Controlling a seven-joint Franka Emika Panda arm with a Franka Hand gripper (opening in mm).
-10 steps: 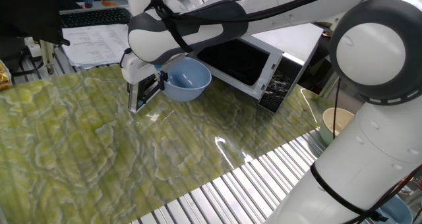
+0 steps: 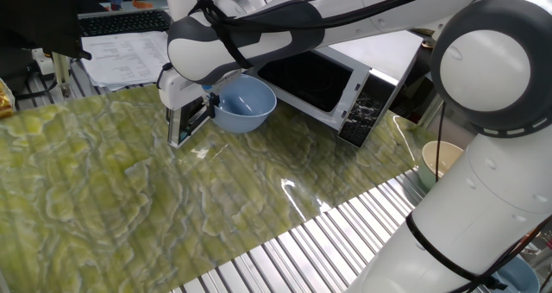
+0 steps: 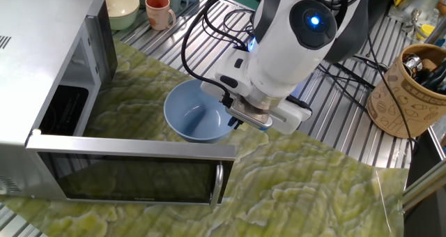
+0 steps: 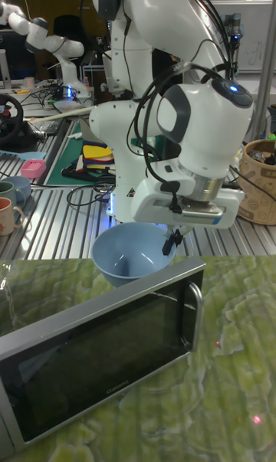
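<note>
A light blue bowl [image 3: 198, 111] stands upright beside the open microwave door [image 3: 132, 174], on the side toward the arm base. My gripper [image 4: 172, 240] is down at the bowl's rim. Its dark fingertips overlap the rim in the third exterior view, close to one another. From the second view the gripper body hides most of the fingers, and in the first they show only as a dark shape against the bowl [image 2: 244, 103]. Whether they pinch the rim or stand apart around it cannot be made out. The bowl looks empty.
The microwave [image 3: 42, 56] stands open beside the bowl, its door reaching across the green marbled mat [image 3: 300, 188]. A cream and green bowl [image 3: 117, 7] and several mugs, one of them pink [image 3: 159, 12], stand behind. A brown utensil bucket [image 3: 404, 97] is off to one side.
</note>
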